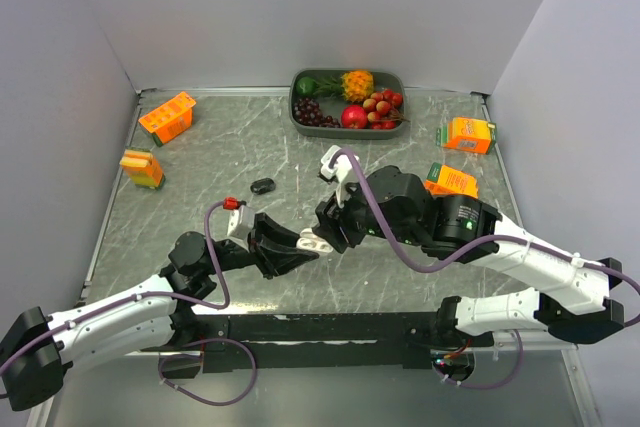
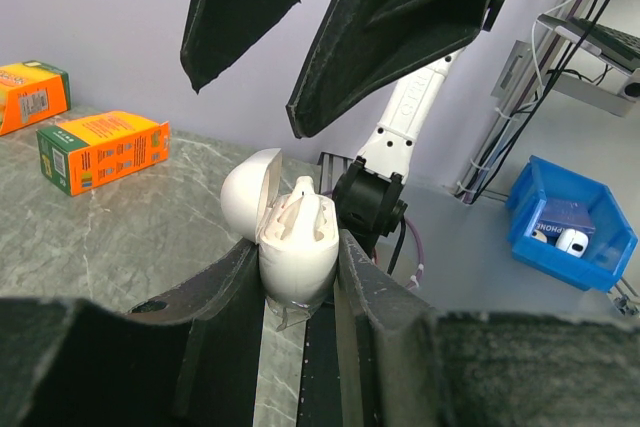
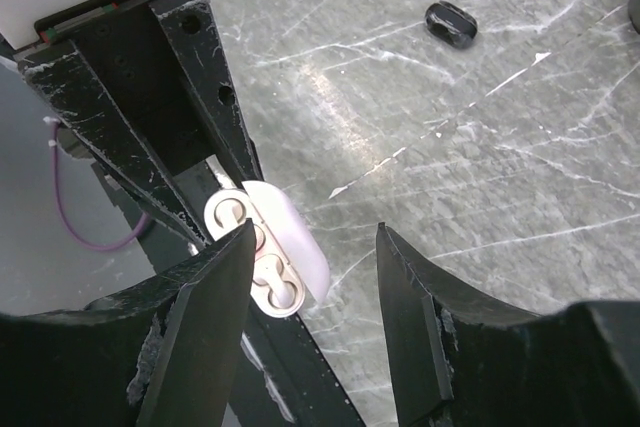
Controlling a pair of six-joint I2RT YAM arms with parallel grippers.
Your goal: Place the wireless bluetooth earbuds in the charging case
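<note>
In the left wrist view, the white charging case [image 2: 298,265] is pinched upright, with my left gripper shut on it. Its lid [image 3: 290,237] stands open in the right wrist view, showing two rounded slots and a small red spot between them. A white earbud shape [image 3: 275,279] shows in the lower slot; how deep it sits I cannot tell. My right gripper is open, with nothing held between its fingers. One right fingertip [image 3: 246,242] overlaps the case in that view; whether it touches is unclear.
A small black object [image 1: 262,186] lies alone on the marble table [image 1: 230,137]. Behind stands a grey tray [image 1: 348,133] of fruit. Orange boxes [image 1: 167,118] sit at both sides. The table's middle is largely clear.
</note>
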